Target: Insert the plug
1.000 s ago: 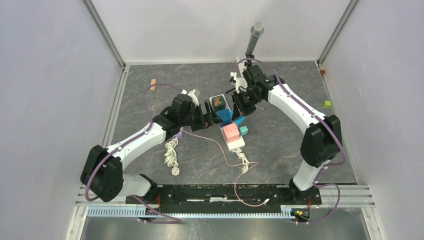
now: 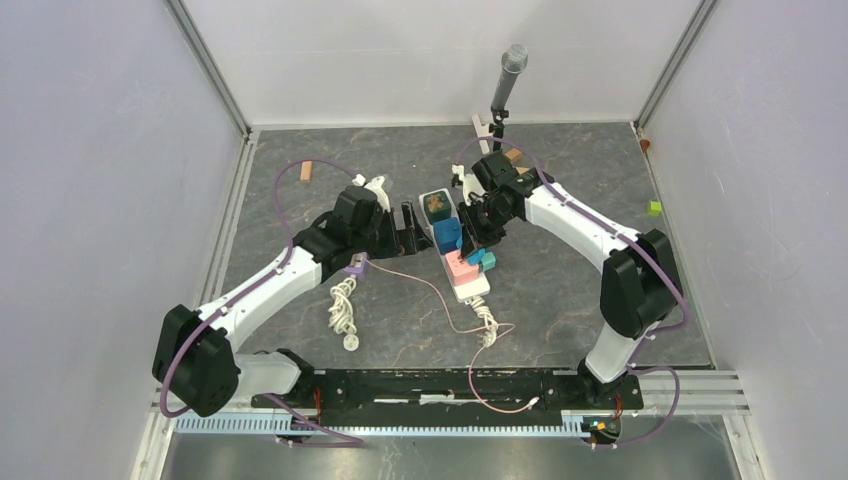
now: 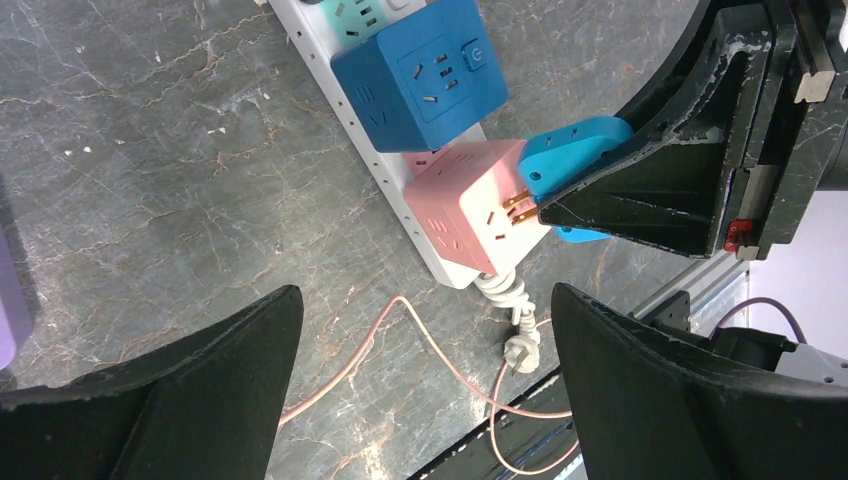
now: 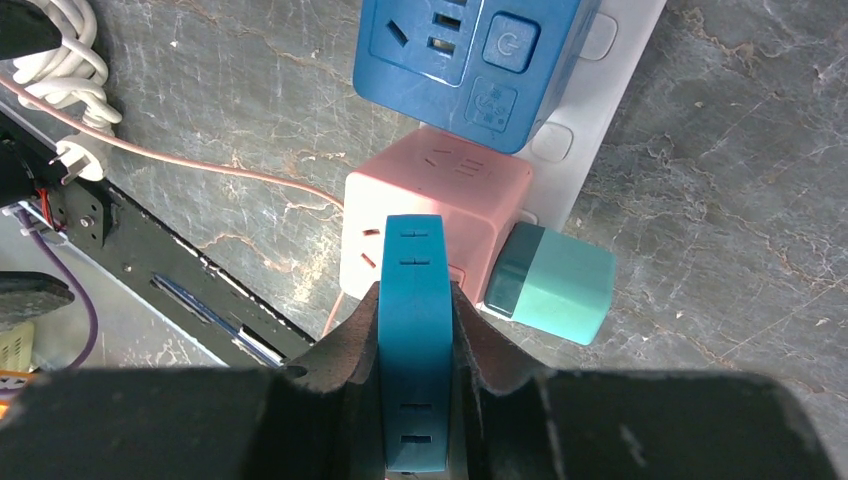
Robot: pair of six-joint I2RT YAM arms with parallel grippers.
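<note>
My right gripper (image 2: 470,240) is shut on a blue plug (image 4: 414,330), seen end-on in the right wrist view. In the left wrist view its gold prongs (image 3: 518,202) are at the outlet face of the pink cube socket (image 3: 458,205), still partly visible. The pink cube sits on the white power strip (image 2: 470,288), beside a blue cube (image 3: 420,75) and a teal block (image 4: 560,285). My left gripper (image 2: 410,235) hangs open left of the strip, with nothing between its fingers.
A purple block (image 3: 8,300) and coiled white cable (image 2: 342,305) lie at the left. A pink cord and white cable (image 2: 485,320) run along the front. Bare table surrounds the strip on the right.
Since a second ago my right gripper has moved down and toward the front with the blue plug, onto the pink cube. The left arm shifted slightly left.
</note>
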